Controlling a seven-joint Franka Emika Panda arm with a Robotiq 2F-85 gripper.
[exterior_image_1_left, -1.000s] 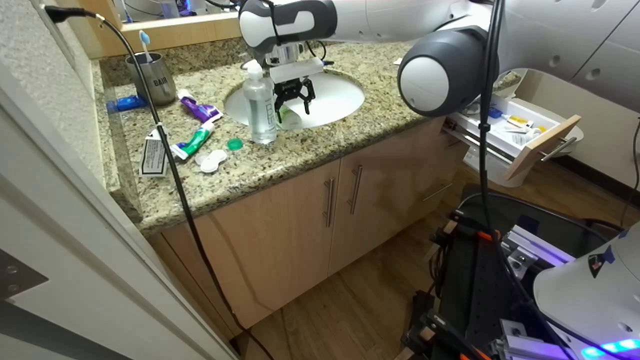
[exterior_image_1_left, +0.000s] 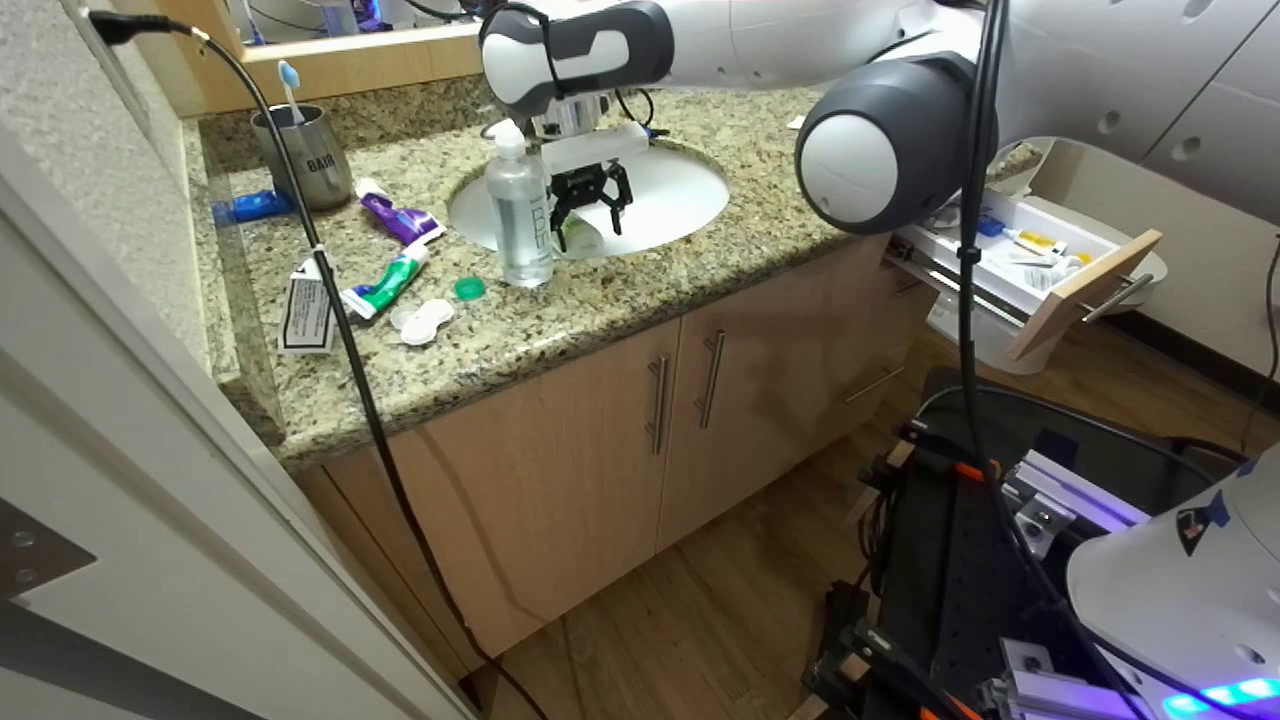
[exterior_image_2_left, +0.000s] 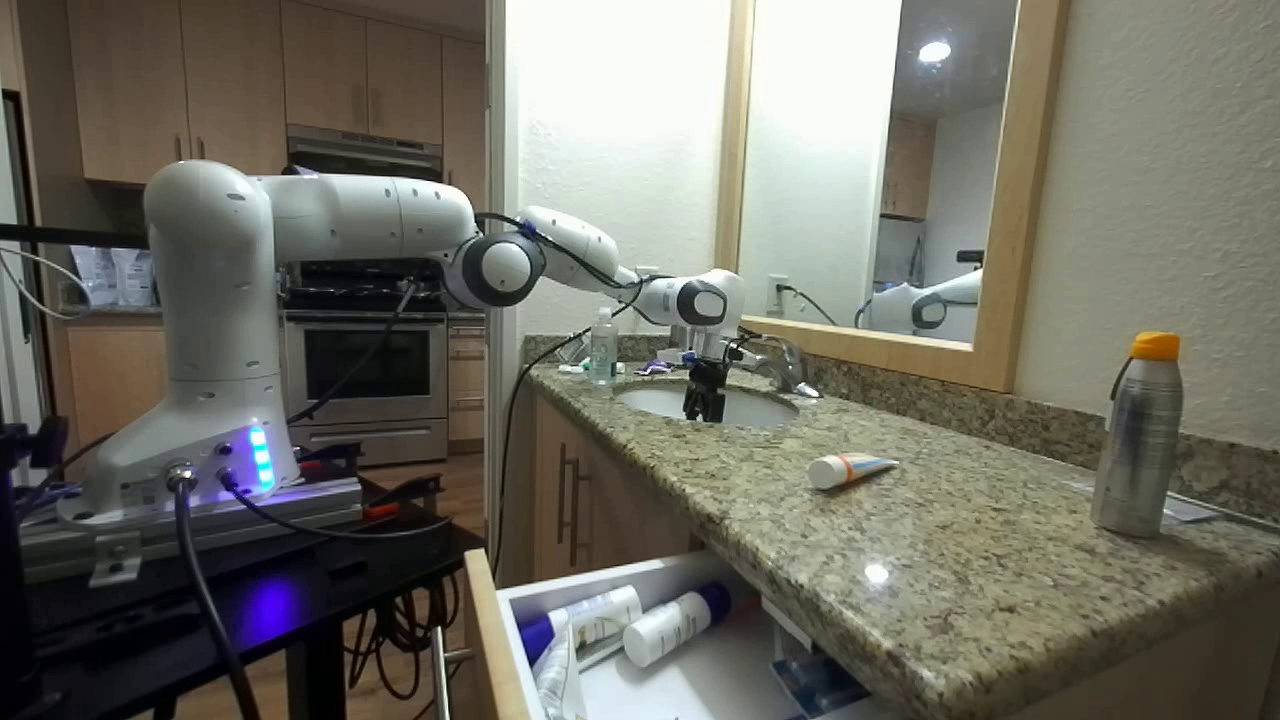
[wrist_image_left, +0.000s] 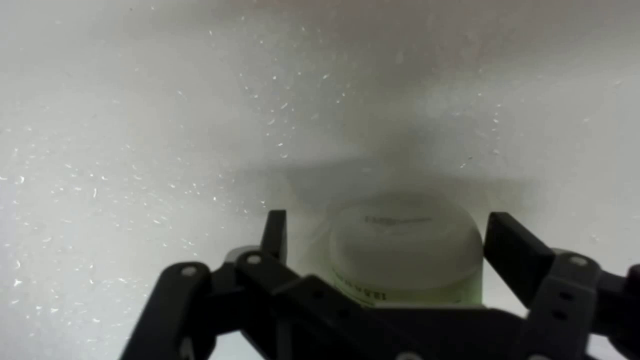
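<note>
My gripper reaches down into the white sink basin (exterior_image_1_left: 678, 198), its fingers open. Between and beyond its fingertips in the wrist view is a container (wrist_image_left: 408, 246) with a whitish rounded end and a pale green label; its lower part is hidden behind the gripper. In that view its right edge appears to meet the right fingertip, with a gap on the left; whether they touch I cannot tell. Exterior view 1 shows the pale green container (exterior_image_1_left: 581, 235) low in the basin, partly behind the clear bottle. In exterior view 2 the gripper (exterior_image_2_left: 705, 414) hangs over the sink.
A clear pump bottle (exterior_image_1_left: 523, 216) stands at the sink's left rim, close to the gripper. Tubes, a metal cup (exterior_image_1_left: 306, 162) and small caps lie further left. The faucet (exterior_image_2_left: 786, 364) is behind the sink. An open drawer (exterior_image_1_left: 1020, 258) juts out at right.
The arm's wrist and gripper have shifted very slightly; the gripper appears a touch lower and still open. The objects on the counter have not moved.
</note>
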